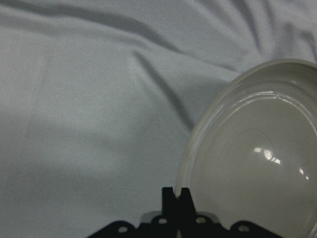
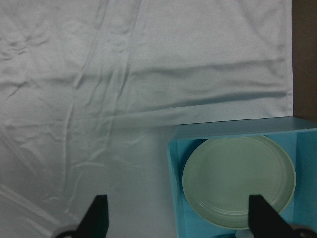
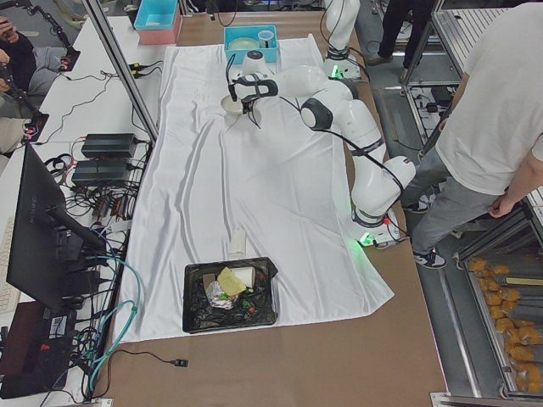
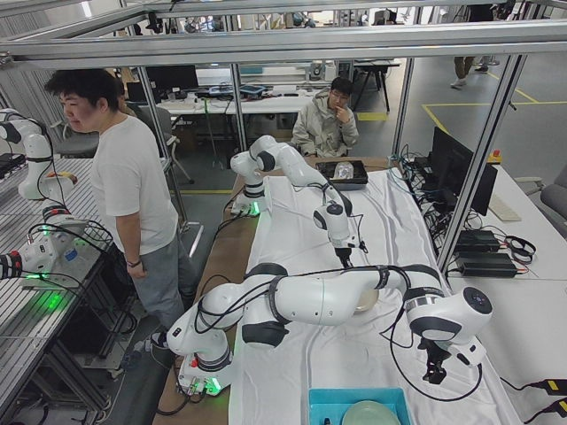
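Note:
A cream bowl [image 1: 257, 163] sits on the white cloth [image 1: 89, 99], filling the right of the left wrist view. My left gripper has its fingertips together at the bowl's near-left rim; whether the rim is between them is unclear. My right gripper is open over the cloth beside a blue bin [image 2: 233, 128], which holds a pale green plate [image 2: 237, 176] and, in the camera left view, a cup [image 3: 265, 39].
A black tray [image 3: 195, 305] with sponge and crumpled items lies at the cloth's other end, a pale object [image 3: 237, 242] beside it. The middle of the cloth is clear. A person stands beside the table.

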